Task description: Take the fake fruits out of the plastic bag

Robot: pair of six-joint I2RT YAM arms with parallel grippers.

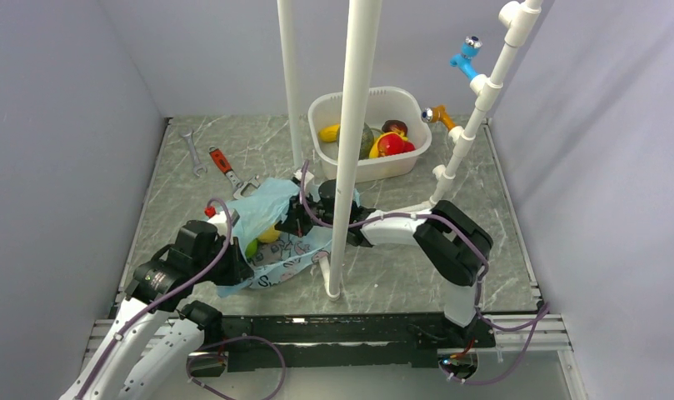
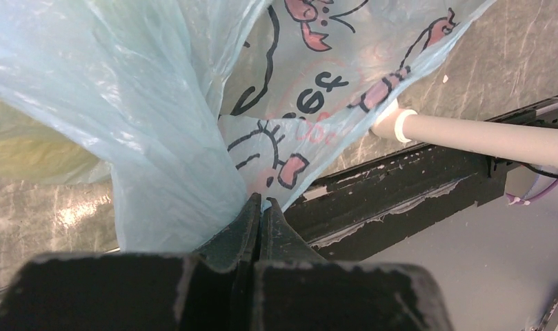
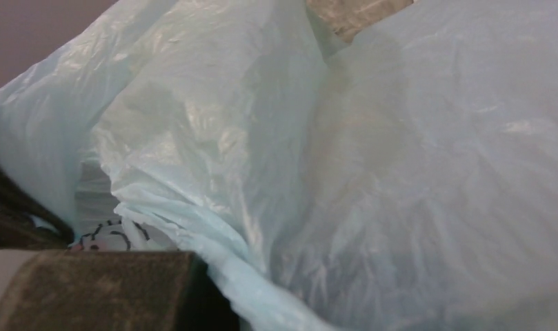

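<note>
The light-blue plastic bag (image 1: 267,200) lies crumpled on the counter, holding a yellow fruit (image 1: 269,235) and a green one (image 1: 252,248). My left gripper is shut on the bag's printed edge, at its near left in the top view. My right gripper (image 1: 292,227) is at the bag's opening beside the yellow fruit. In the right wrist view its dark fingers are at the lower left, largely behind folds of plastic; it is shut, and nothing clearly shows between its fingers.
A white basket (image 1: 375,173) of fruit stands at the back. White pipes (image 1: 342,150) rise through the middle and at the right, with two taps. A wrench (image 1: 192,154) and an adjustable wrench (image 1: 222,165) lie at the back left. Counter at the right is clear.
</note>
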